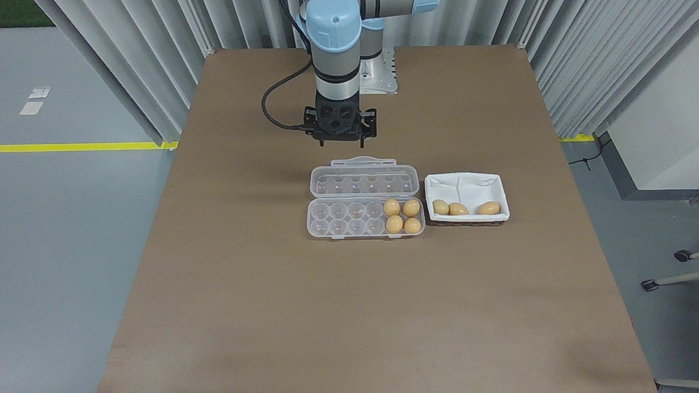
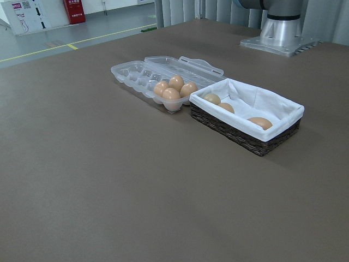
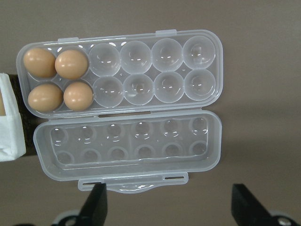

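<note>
My gripper hangs above the table behind the egg carton, its two fingers wide apart with nothing between them in the wrist view. The clear plastic carton lies open, lid flat toward my gripper. Several brown eggs fill the cups at one end, the end beside the basket; the other cups are empty. A dark woven basket with a white cloth liner stands next to the carton, holding three eggs.
The brown table is clear in front of the carton and to its left. My arm's base plate sits at the back, with a cable looping beside the arm. Grey corrugated panels line the back edge.
</note>
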